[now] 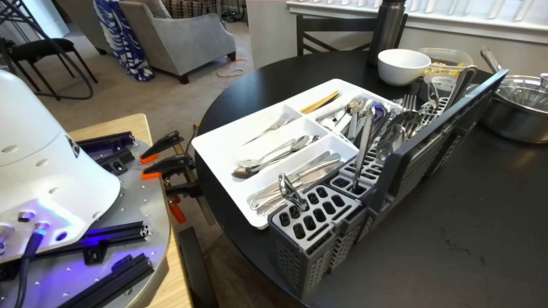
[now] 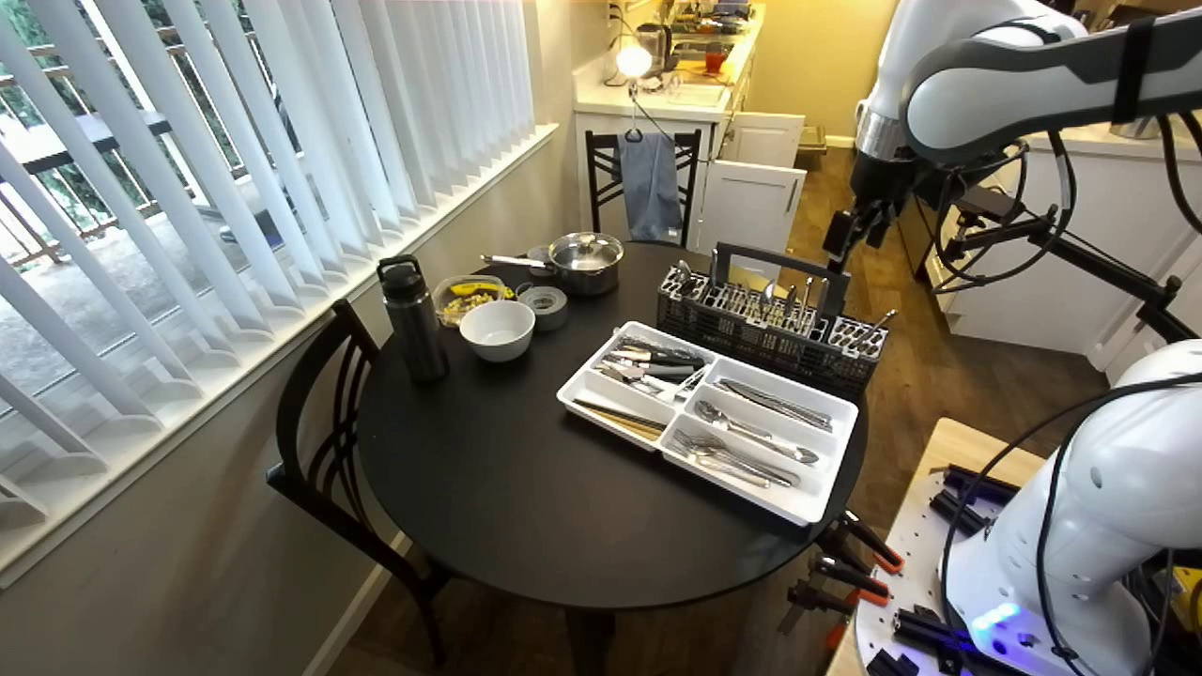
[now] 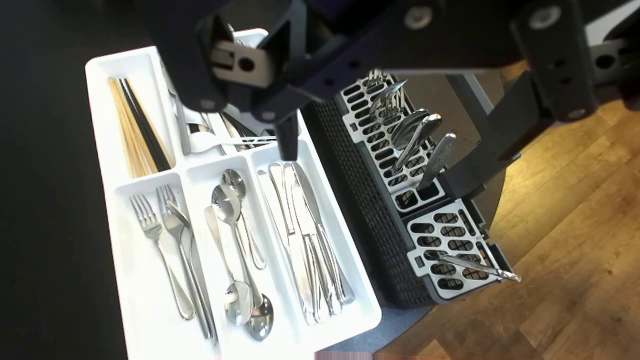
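Above the dark cutlery basket (image 2: 766, 344) my gripper (image 2: 854, 235) hangs open in the second exterior view. In the wrist view its fingers (image 3: 288, 138) stand wide apart, nothing held between them. Several forks, spoons and knives poke up from the basket's slotted grey top (image 3: 445, 228); a lone utensil (image 3: 480, 267) leans out of the near end section. Beside the basket lies a white divided tray (image 3: 360, 318). Its compartments hold forks (image 3: 165, 264), spoons (image 3: 237, 240), knives (image 3: 306, 252), chopsticks (image 3: 135, 129) and mixed utensils, partly hidden by my gripper in the wrist view.
On the round black table (image 2: 507, 484) stand a white bowl (image 2: 497, 330), a steel bottle (image 2: 413, 321), a food container (image 2: 464, 295) and a lidded pot (image 2: 586, 265). The basket's upright handle (image 1: 436, 131) rises above its slots. The table's window-side front is clear.
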